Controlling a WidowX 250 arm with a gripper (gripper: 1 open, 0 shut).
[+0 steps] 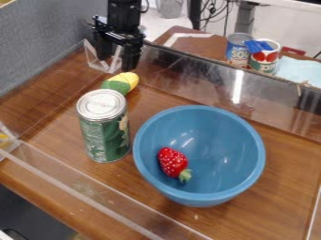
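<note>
A blue bowl [226,178] sits on the wooden tray floor at the right, holding a red toy strawberry [174,161]. To its left stands a green and silver can [104,131]. Behind the can lies a yellow and green toy [122,82], perhaps corn. My black gripper [118,52] is raised at the back left, above and behind that toy; its fingers are dark and too small to tell whether they are open or shut.
Clear walls edge the tray, with a grey padded panel [38,66] at the left. Beyond the back wall stand two cans [237,49] and a pale blue cloth [298,71]. Bare wood [51,103] shows at the left.
</note>
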